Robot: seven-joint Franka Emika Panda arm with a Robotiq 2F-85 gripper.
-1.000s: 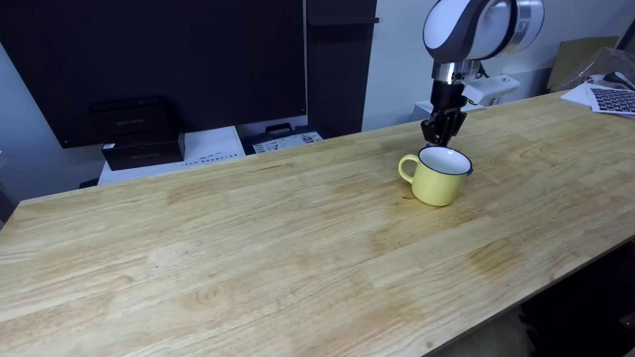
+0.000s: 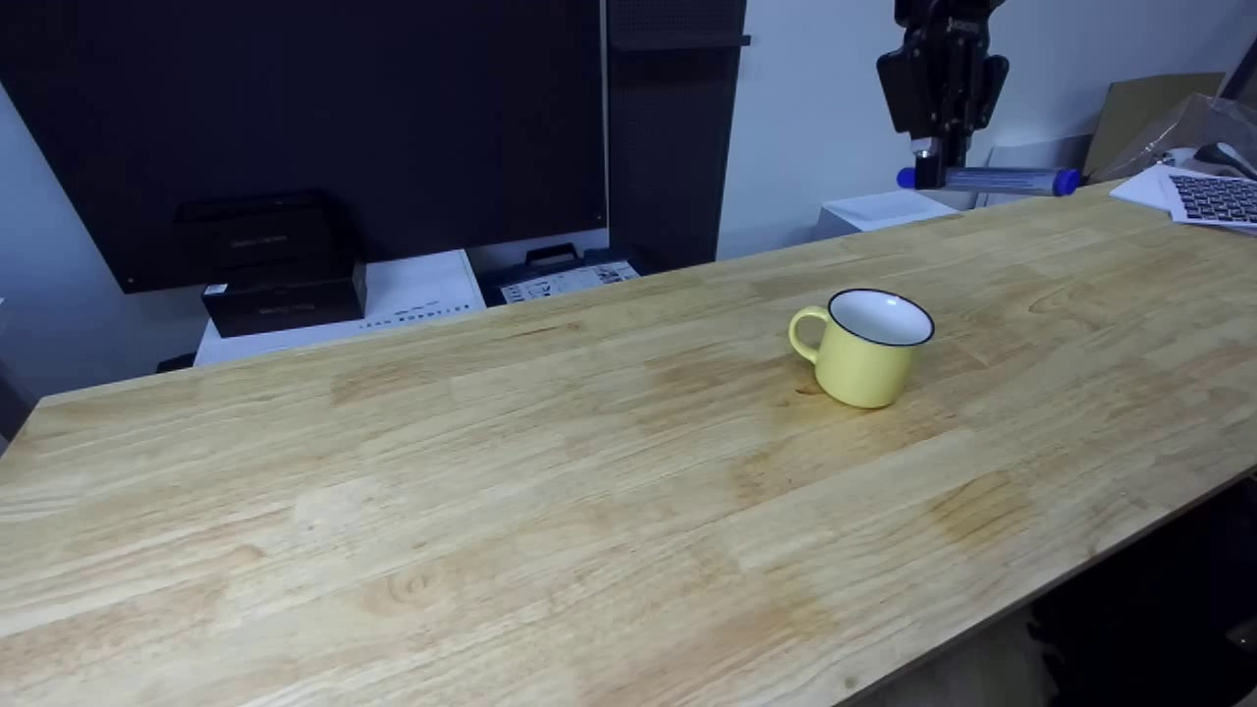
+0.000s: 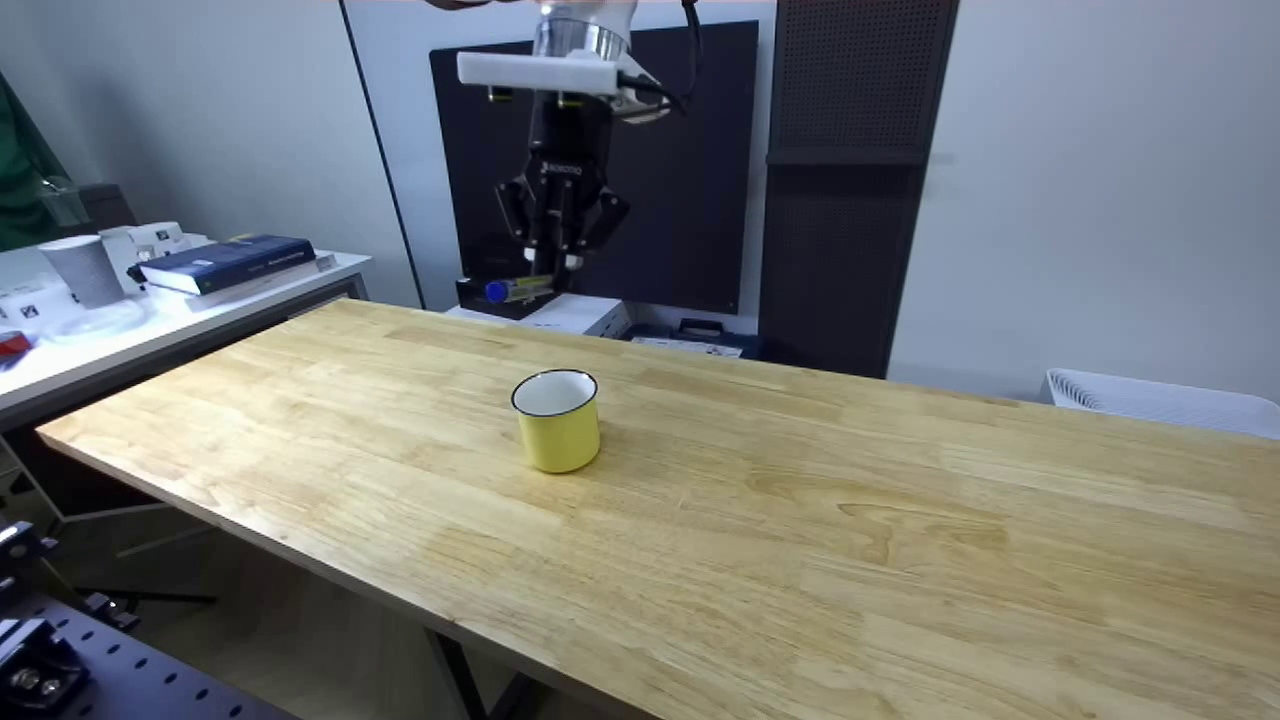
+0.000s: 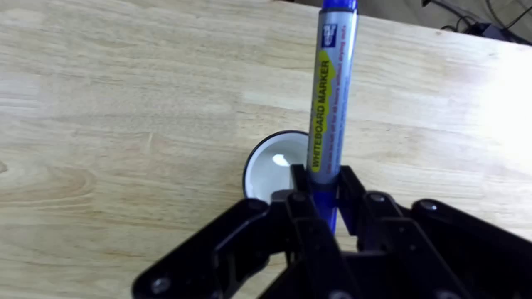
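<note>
A blue-capped whiteboard marker [image 4: 330, 99] is clamped near one end by my gripper, which is shut on it. In exterior view 1 the marker [image 2: 1002, 181] lies roughly level in the air, with the gripper [image 2: 937, 165] above the table and beyond the mug. The yellow mug [image 2: 866, 365] stands upright on the table, its handle toward the left in that view. From the wrist, the white inside of the mug [image 4: 269, 172] shows below the marker, partly covered by marker and fingers. No object can be seen inside the mug [image 3: 560, 434].
The wooden table [image 2: 471, 495] is bare around the mug. Papers and a keyboard-like sheet [image 2: 1220, 198] lie at its far right end in exterior view 1. A side table with a blue book [image 3: 228, 264] stands left in exterior view 2.
The gripper has risen well above the table, carrying the marker up from behind the mug and somewhat to the right in exterior view 1. The mug has stayed in place.
</note>
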